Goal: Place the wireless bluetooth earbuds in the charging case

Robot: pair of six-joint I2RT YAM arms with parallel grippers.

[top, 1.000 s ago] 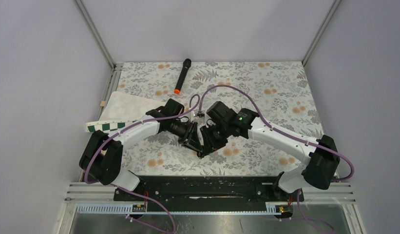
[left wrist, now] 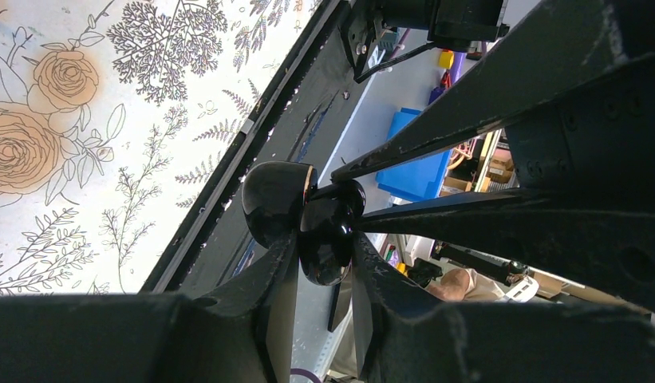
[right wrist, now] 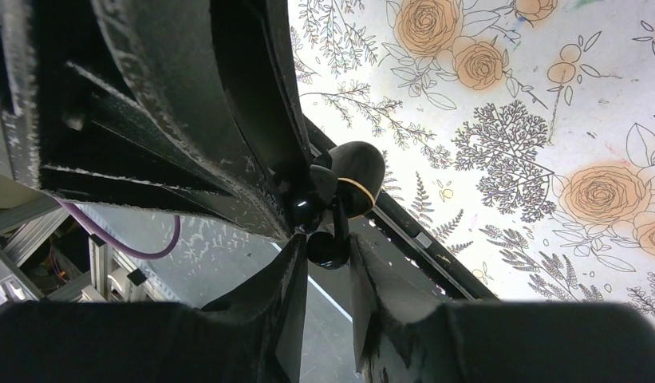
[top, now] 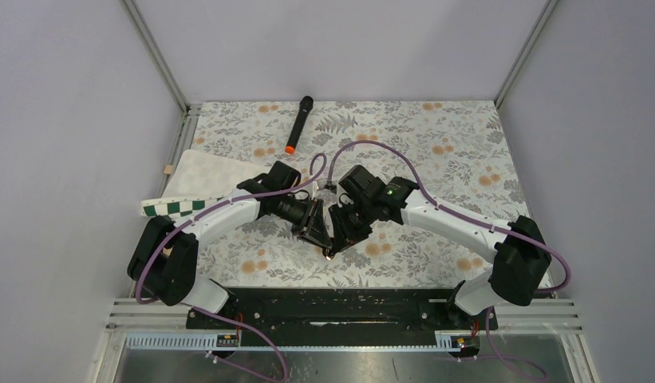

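Observation:
The two grippers meet over the front edge of the patterned table. In the left wrist view my left gripper is shut on the black glossy charging case (left wrist: 326, 255), whose lid (left wrist: 272, 199) stands open. In the right wrist view my right gripper is shut on a black earbud (right wrist: 328, 251), its stem pointing up at the case, against the body of the case beside the gold-rimmed part (right wrist: 361, 167). Whether the earbud sits inside a slot cannot be told.
A microphone (top: 300, 124) lies at the back of the table (top: 436, 136). A white mat (top: 200, 171) with a green-checked strip (top: 168, 207) lies at the left. The right half of the table is clear.
The right arm has shifted very slightly; the left arm looks unchanged, both grippers still together at the front edge.

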